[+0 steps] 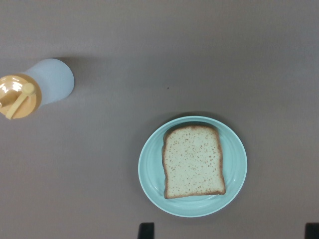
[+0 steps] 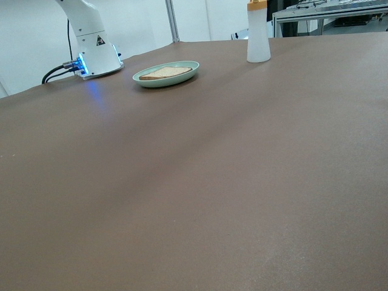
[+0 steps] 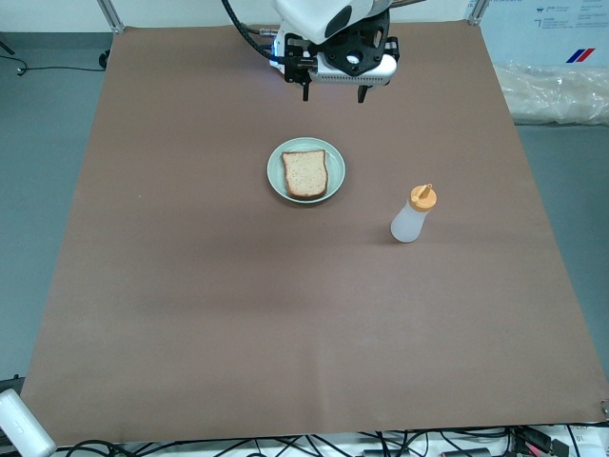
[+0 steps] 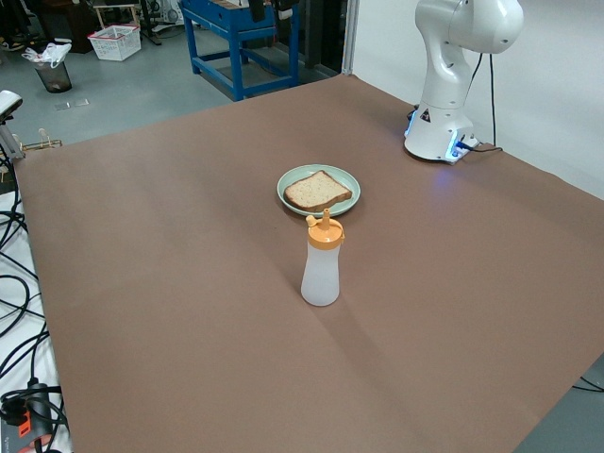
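A slice of bread (image 3: 304, 173) lies on a pale green plate (image 3: 335, 187) near the middle of the table, also seen in the wrist view (image 1: 192, 161). Beside it stands a translucent squeeze bottle (image 3: 407, 221) with an orange cap, to the right in the left camera view and upper left in the wrist view (image 1: 54, 79). My gripper (image 3: 333, 95) hangs high at the back of the table, above and behind the plate, open with nothing between its two fingers, whose tips show wide apart at the bottom of the wrist view.
The brown table (image 3: 190, 314) is otherwise clear. Cables run along its front edge in the left camera view. A white arm base (image 4: 434, 132) stands at the table's back edge, with a white wall behind it.
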